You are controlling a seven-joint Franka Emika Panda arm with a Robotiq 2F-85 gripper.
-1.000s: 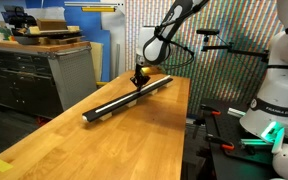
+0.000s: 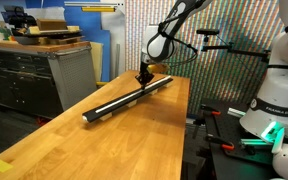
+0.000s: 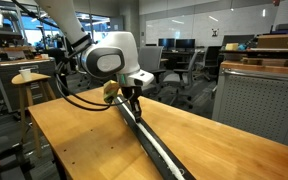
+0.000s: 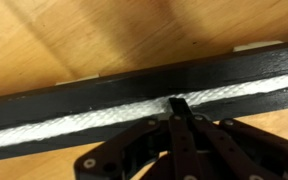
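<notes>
A long black rail (image 2: 112, 110) lies across the wooden table in exterior view 1. Along its groove runs a white, woven-looking strip (image 4: 54, 127), seen closely in the wrist view. My gripper is shut, its dark tips at the strip's surface, near the middle of the visible length; nothing shows clearly between them. In exterior view 2 the gripper (image 3: 137, 119) points down onto the rail (image 3: 162, 152). The tips hide a small piece of the strip, and whether they press on it I cannot tell.
The table (image 2: 89, 150) is bare on both sides of the rail. A wooden stool (image 3: 40, 80) stands beyond the table's edge in exterior view 2. Grey cabinets (image 2: 84, 75) line the back, and a second white arm (image 2: 276, 95) stands at the right in exterior view 1.
The arm has shifted slightly rightward in exterior view 1, with its tip still at the rail. The rail appears not to have moved.
</notes>
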